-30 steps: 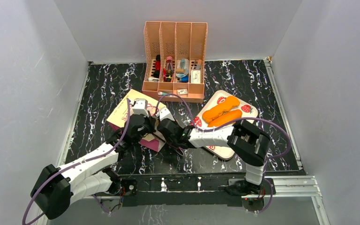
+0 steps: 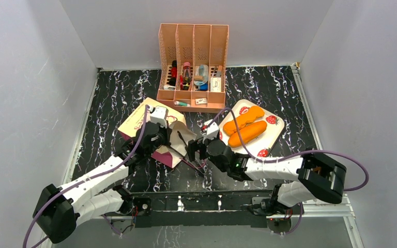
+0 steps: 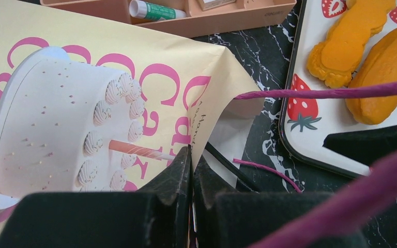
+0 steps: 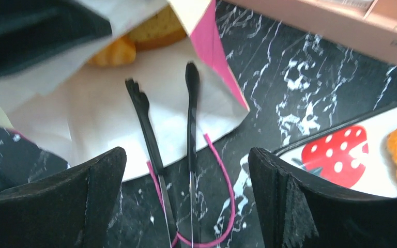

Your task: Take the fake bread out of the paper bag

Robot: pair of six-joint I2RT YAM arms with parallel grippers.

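The paper bag (image 2: 137, 116) lies on its side at left, its mouth facing right. My left gripper is shut on the folded rim of the bag, holding it up. In the right wrist view, orange bread (image 4: 111, 54) sits inside the bag, partly hidden by the flap. Black tongs and a pink cord lie at the mouth. My right gripper is outside the mouth, part open, with nothing clearly held. Two orange breads (image 2: 248, 132) lie on the strawberry tray (image 2: 274, 135) to the right.
A pink compartment organiser (image 2: 191, 106) with small items stands at the back. Bare marble tabletop (image 2: 294, 160) shows round the tray and along the front edge. Grey walls close in the sides and back.
My right gripper has drawn back to the right and toward the front, away from the bag's mouth, uncovering it. My left gripper stays on the bag, shifted very slightly.
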